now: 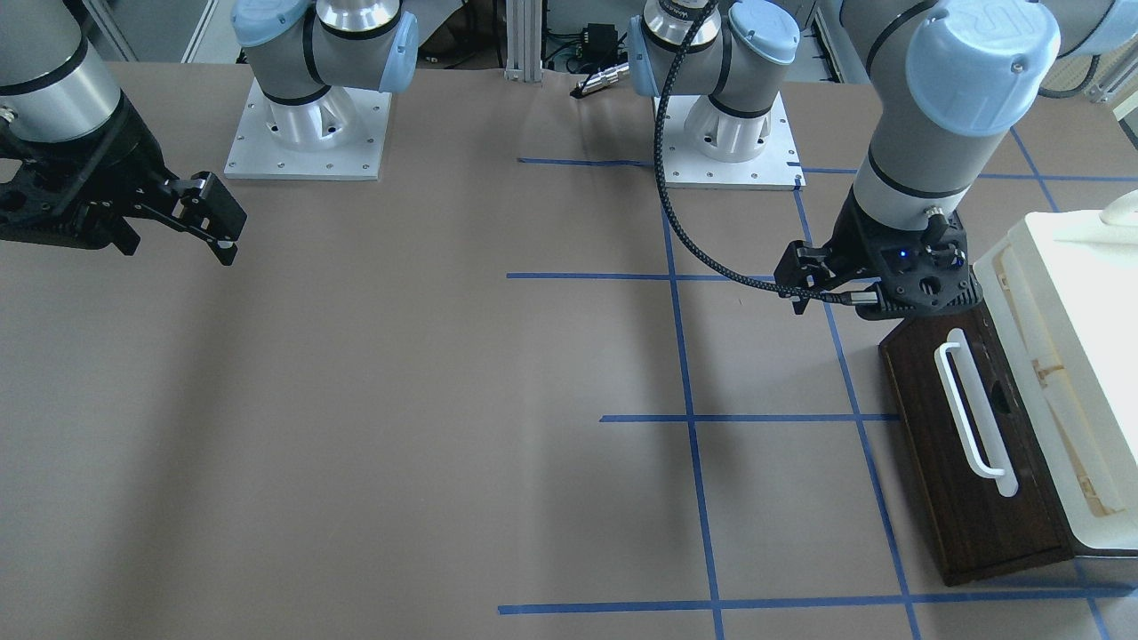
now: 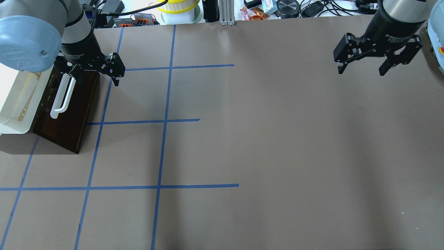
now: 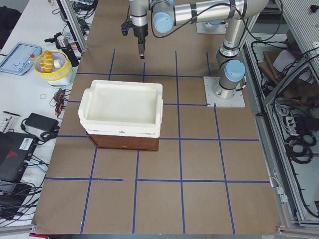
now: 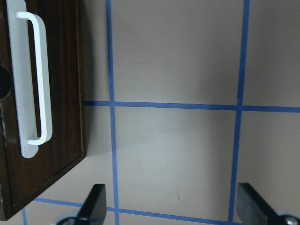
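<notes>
A dark wooden box (image 1: 949, 491) with a white bar handle (image 1: 960, 405) stands at the right in the front view, topped by a white tray (image 3: 120, 107). My gripper (image 1: 800, 299) hangs above the floor beside the handle's side of the box, close to its far corner. In the top view the gripper (image 2: 95, 75) hides the box's upper part near the handle (image 2: 62, 96). The wrist view shows the handle (image 4: 42, 79) at upper left and the two fingertips apart at the lower corners, with bare floor between them; the gripper is open.
A second arm's gripper (image 1: 181, 213) hangs at the left in the front view, well apart. The tiled floor (image 2: 266, 137) with blue tape lines is otherwise clear. A yellow bowl (image 3: 52, 74) and cables lie on the side table in the left view.
</notes>
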